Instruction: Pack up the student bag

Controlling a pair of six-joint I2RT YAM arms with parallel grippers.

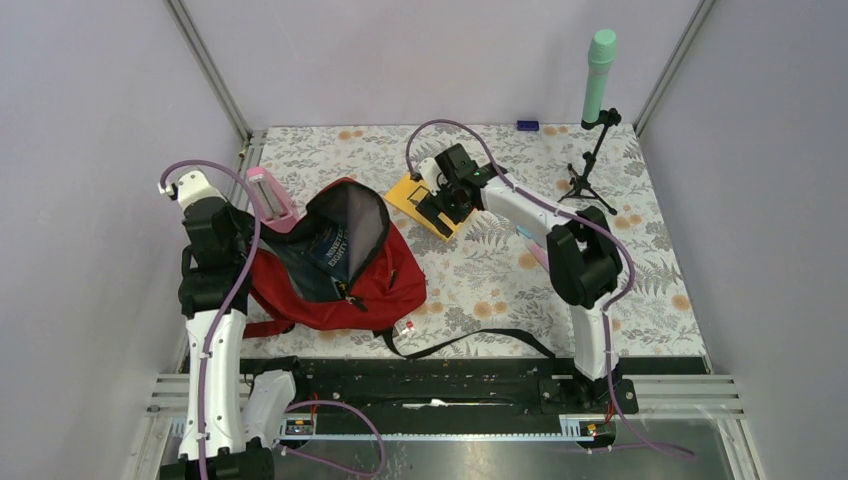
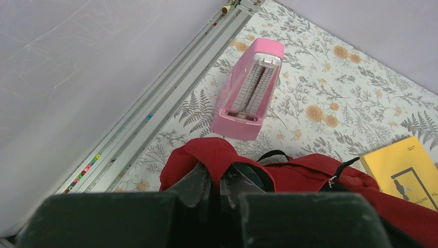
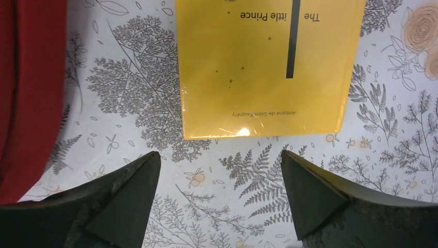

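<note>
The red student bag [image 1: 388, 292] lies unzipped at the table's left, with a dark blue book [image 1: 331, 246] inside its opening. At the bag's left side my left gripper is shut on its red fabric edge [image 2: 209, 150]. A yellow book, "The Little Prince" [image 3: 263, 103], lies flat on the table to the right of the bag. Over this book's near end hangs my right gripper [image 1: 443, 213], open. In the right wrist view its fingertips [image 3: 150, 163] are spread just short of the book's edge, with only tablecloth between them.
Behind the bag's left side stands a pink metronome [image 1: 273, 200]. A green microphone on a black tripod [image 1: 590, 170] occupies the back right, and a small blue block [image 1: 527, 126] sits at the back edge. The bag's black strap [image 1: 480, 335] trails along the front.
</note>
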